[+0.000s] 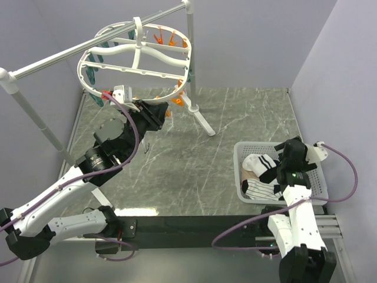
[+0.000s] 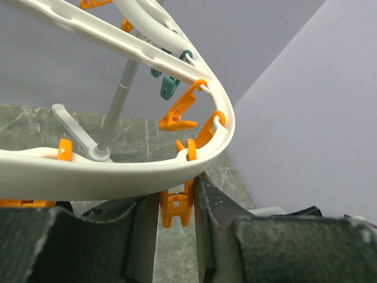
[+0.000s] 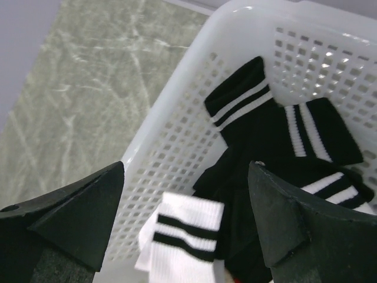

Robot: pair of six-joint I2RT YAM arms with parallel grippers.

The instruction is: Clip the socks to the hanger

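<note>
A white oval hanger with orange and teal clips hangs from a rail at the upper left. At its near rim my left gripper is shut on an orange clip, whose lower end shows between the fingers. Black-and-white socks lie in the white basket at the right. Over that basket, my right gripper stands open with nothing between its fingers. Below it, a white sock with black stripes lies near the basket's side wall, and black socks with white stripes lie beside it.
The rail's pole and its white foot stand behind the hanger. Bare grey marbled floor lies between hanger and basket. A wall rises close to the basket's right side.
</note>
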